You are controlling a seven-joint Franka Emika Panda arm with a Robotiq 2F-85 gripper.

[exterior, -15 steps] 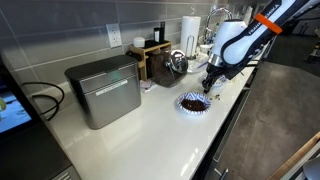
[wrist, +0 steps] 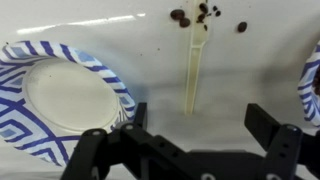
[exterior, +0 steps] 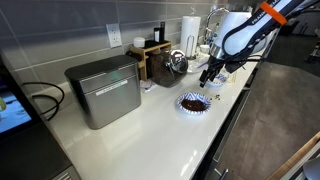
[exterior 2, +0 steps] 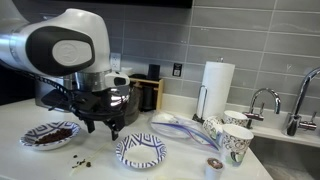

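Note:
My gripper is open and empty, above the counter. Beneath the gap, in the wrist view, lies a pale spoon point(wrist: 193, 75), its handle running toward the gripper and dark beans point(wrist: 180, 16) around its bowl end. To the left is an empty white plate with a blue patterned rim point(wrist: 70, 95); exterior view 2 has this plate point(exterior 2: 140, 160) on the near side of the arm. A similar dish point(exterior 2: 38, 144) holding a dark heap point(exterior 2: 56, 134) stands on the other side, and only its edge point(wrist: 308, 85) enters the wrist view at right.
Paper cups point(exterior 2: 235, 143), a small cup with dark contents point(exterior 2: 214, 168) and a clear bag point(exterior 2: 185, 128) lie beyond the empty plate. A paper towel roll point(exterior 2: 215, 90) stands behind. The counter's left part in exterior view 1 is clear beside the metal bin point(exterior: 105, 90).
In exterior view 1 the arm has shifted up, with the gripper higher than about a second ago. The dishes appear unmoved.

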